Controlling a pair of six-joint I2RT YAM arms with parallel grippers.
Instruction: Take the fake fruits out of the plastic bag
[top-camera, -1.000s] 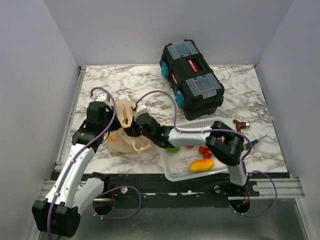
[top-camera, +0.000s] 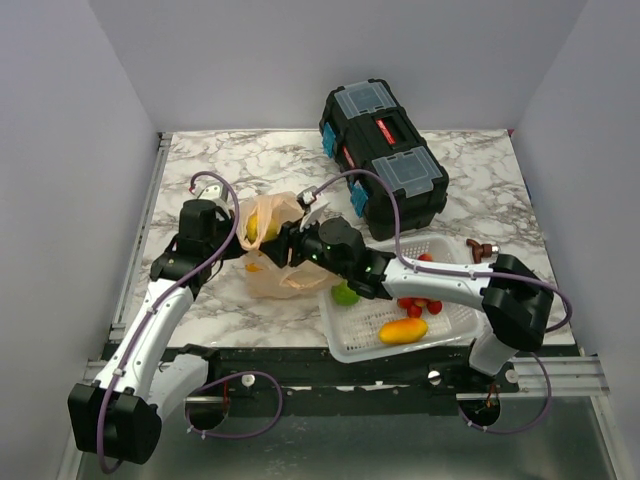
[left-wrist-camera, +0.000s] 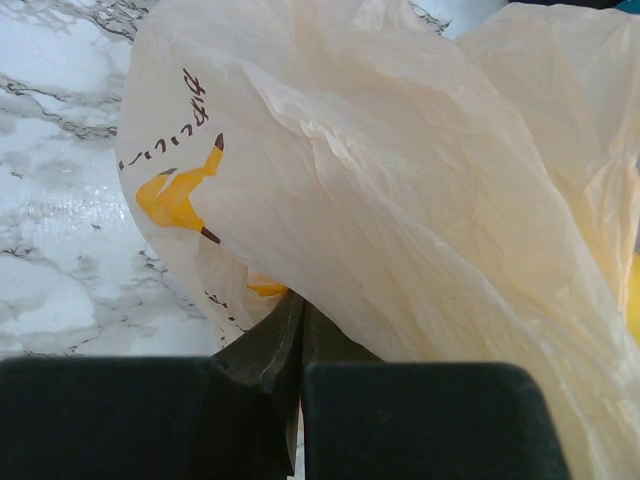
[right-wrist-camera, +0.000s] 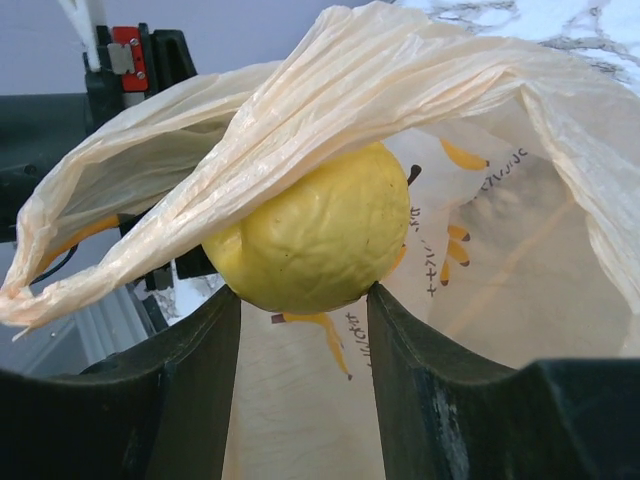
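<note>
The crinkled, translucent plastic bag (top-camera: 285, 280) lies between my two grippers. My left gripper is shut, pressed against the bag; whether it pinches any film is hard to see. My right gripper has a large yellow fake fruit (right-wrist-camera: 315, 235) between its part-open fingers, at the bag's mouth with film draped over the fruit. The same fruit shows in the top view, partly covered by the bag.
A white basket (top-camera: 350, 340) at the lower right holds a mango (top-camera: 403, 330), red fruits (top-camera: 414, 310) and a green fruit (top-camera: 343, 295). A black toolbox (top-camera: 385, 160) stands behind it, with brown and metal fittings (top-camera: 480, 250) to the right.
My right gripper has moved right and toward the top of the top view, drawing the yellow fruit and bag with it. My left gripper has shifted slightly right.
</note>
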